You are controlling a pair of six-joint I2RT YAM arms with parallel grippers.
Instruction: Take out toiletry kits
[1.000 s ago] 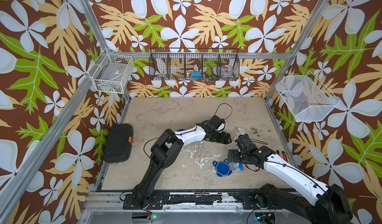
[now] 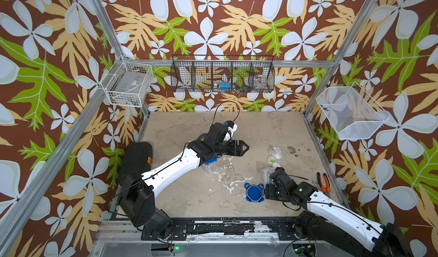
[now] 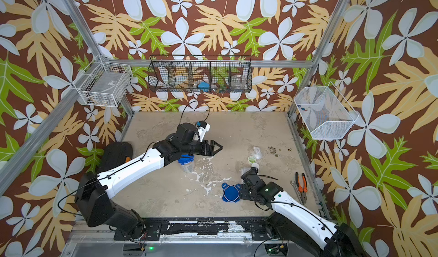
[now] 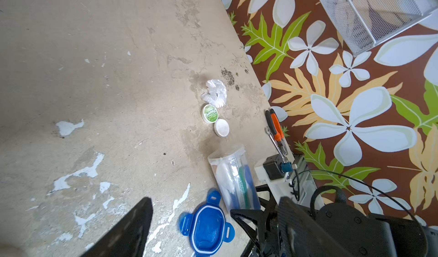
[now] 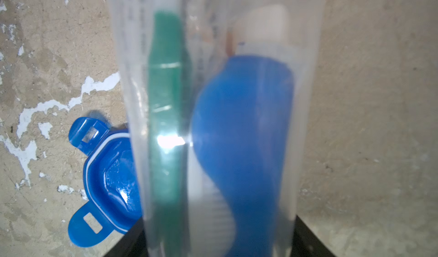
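Observation:
My left gripper [image 2: 241, 148] stands above the middle of the table, its fingers [image 4: 132, 225] apart and nothing between them. A clear plastic kit [image 4: 235, 177], pouch or container, shows a green item [image 5: 168, 97] and a blue item [image 5: 251, 120] inside. It fills the middle of the right wrist view. My right gripper [image 2: 269, 192] is at the kit, with dark fingers [image 5: 130, 243] showing at both lower edges; whether they grip it is hidden. A blue clip-on lid [image 4: 208, 229] lies on the table beside it, inner side up.
A clear jar with a blue lid [image 3: 186, 159] is near the left arm. Small round tins [image 4: 210, 113] and clear wrap [image 4: 215, 93] lie beyond the kit. Pliers [image 2: 324, 182] rest at the right edge, a black case [image 3: 114, 156] at the left. Wire baskets [image 2: 222, 76] hang on the walls.
My left gripper has drawn away from the right one, back to the left, and its fingers have opened. The right gripper has shifted slightly toward the front.

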